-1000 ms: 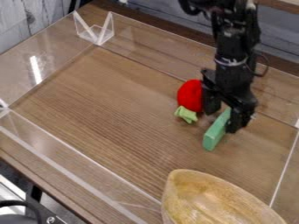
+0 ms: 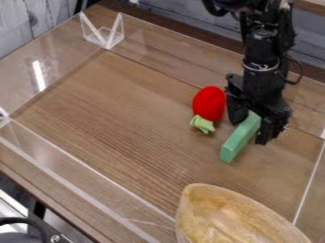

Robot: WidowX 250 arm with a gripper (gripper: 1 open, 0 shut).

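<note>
My black gripper (image 2: pixel 254 116) is low on the right of the table, over the upper end of a green elongated object (image 2: pixel 237 145); whether its fingers are open or shut on it is hard to tell. Just left of the gripper sits a round red object (image 2: pixel 208 104), with a small light-green piece (image 2: pixel 202 124) below it.
A large cream bowl (image 2: pixel 233 214) fills the bottom right. A white wire-like holder (image 2: pixel 102 32) stands at the back left. The wooden table (image 2: pixel 95 114) is clear across its left and middle.
The gripper has shifted slightly since a second ago; the objects look nearly unmoved.
</note>
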